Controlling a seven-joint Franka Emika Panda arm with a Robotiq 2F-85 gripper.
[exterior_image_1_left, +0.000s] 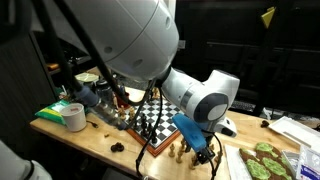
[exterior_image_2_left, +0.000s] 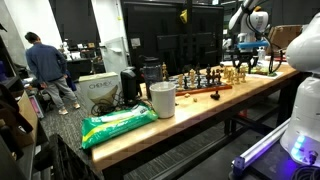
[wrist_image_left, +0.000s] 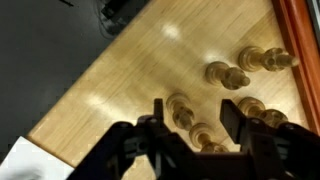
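Observation:
In the wrist view my gripper points down with its two dark fingers apart. A gold-brown chess piece (wrist_image_left: 180, 112) shows between the fingertips, nearer the left one, and another piece (wrist_image_left: 203, 136) lies just below it in the picture. Neither is visibly clamped, and the height of the fingers above them is unclear. More gold pieces, among them a pawn (wrist_image_left: 227, 75) and one by the board edge (wrist_image_left: 268, 59), stand off to the right. The chessboard (exterior_image_1_left: 146, 126) lies left of the gripper in exterior view 1, partly hidden by the arm.
A tray with green and brown patches (exterior_image_1_left: 262, 163) is right of the gripper. A white mug (exterior_image_1_left: 73, 117) and a green bag (exterior_image_2_left: 118, 124) are toward the table's other end. A small black object (exterior_image_1_left: 117, 147) sits near the front edge. One person (exterior_image_2_left: 50, 70) stands in the background.

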